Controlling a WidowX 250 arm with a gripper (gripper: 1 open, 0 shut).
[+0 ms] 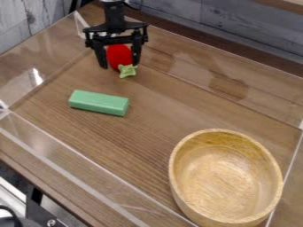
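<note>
My gripper (115, 46) hangs at the top of the view over a red object (117, 55) with a small green tip (127, 71), its open fingers on either side of it. Whether the fingers touch it cannot be told. A green block (99, 103) lies on the wooden table below and left of it.
A large tan bowl (225, 177) sits at the lower right. The middle and back right of the wooden table (201, 89) are clear. Raised walls border the left and back.
</note>
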